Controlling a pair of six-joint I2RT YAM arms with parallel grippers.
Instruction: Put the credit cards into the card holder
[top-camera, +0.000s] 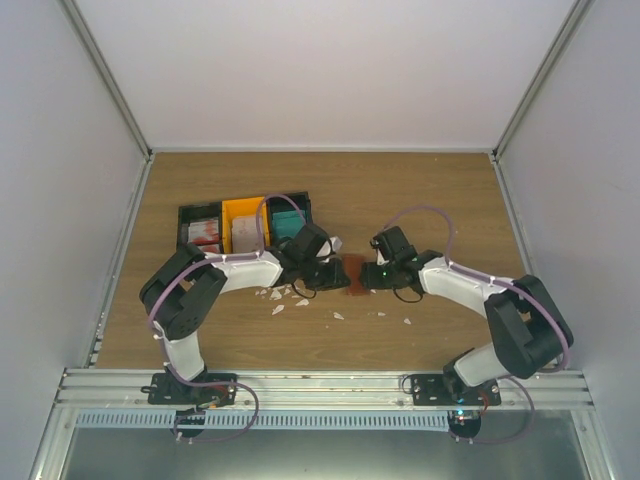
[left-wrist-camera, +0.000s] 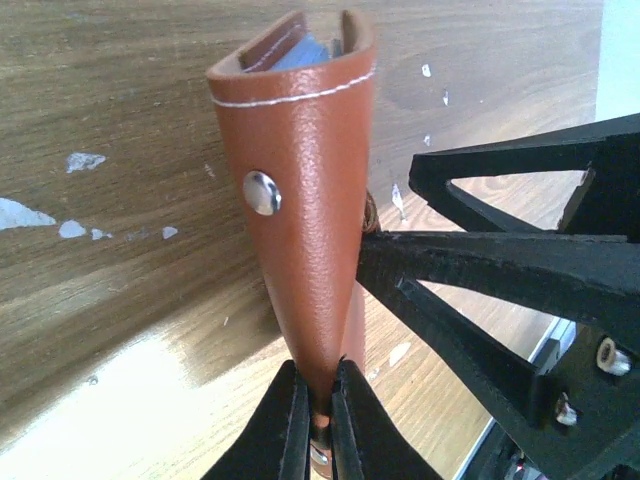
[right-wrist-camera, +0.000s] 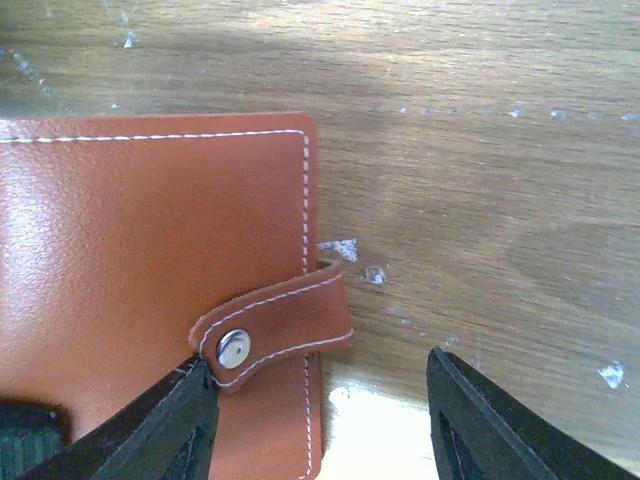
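Note:
The brown leather card holder (top-camera: 353, 272) is held up between my two arms, its white stitching and strap (right-wrist-camera: 285, 322) with a silver snap showing in the right wrist view. My left gripper is shut on the holder's lower edge. Something blue (left-wrist-camera: 303, 52) shows inside the holder's top; whether it is a card I cannot tell. My right gripper is part open at the strap side, one fingertip by the snap and the other out over bare wood. In the left wrist view its dark fingers (left-wrist-camera: 470, 262) reach the holder's side. Separate cards cannot be made out.
A black and orange organizer (top-camera: 243, 207) with several compartments stands at the back left, holding pale and teal items. White worn patches (top-camera: 279, 309) mark the wooden table. Its back right is clear.

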